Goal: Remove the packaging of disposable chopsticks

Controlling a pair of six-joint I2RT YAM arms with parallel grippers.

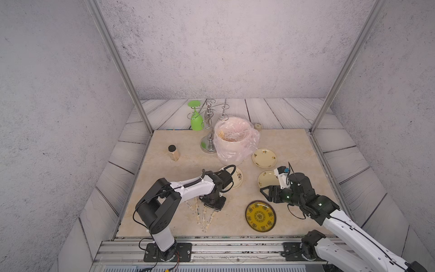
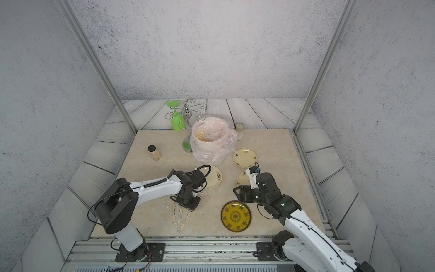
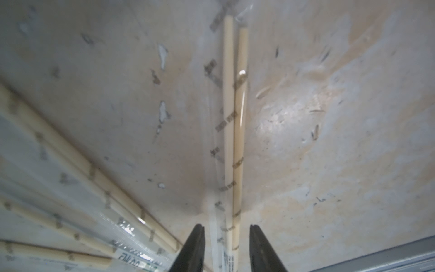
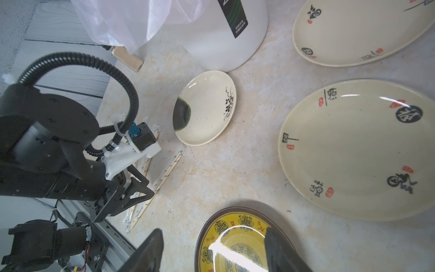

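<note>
In the left wrist view a wrapped pair of chopsticks (image 3: 234, 136) in clear printed plastic lies on the table. My left gripper is part open, its fingertips on either side of this pair in the view; touching or apart, I cannot tell. Several more wrapped chopsticks (image 3: 99, 181) lie to the left, fanned out. From above, the left gripper (image 1: 218, 204) is low over the right-hand end of the fan. Over the table to the right, my right gripper is part open, nothing between its fingers, with the yellow plate (image 4: 235, 217) below.
A bin (image 1: 231, 138) lined with pink plastic holds sticks and stands at the back middle. Pale plates (image 1: 264, 158) occupy the right centre. A metal rack (image 1: 208, 145) with a green cup (image 1: 196, 121) and a black-capped jar (image 1: 174, 153) stand further left.
</note>
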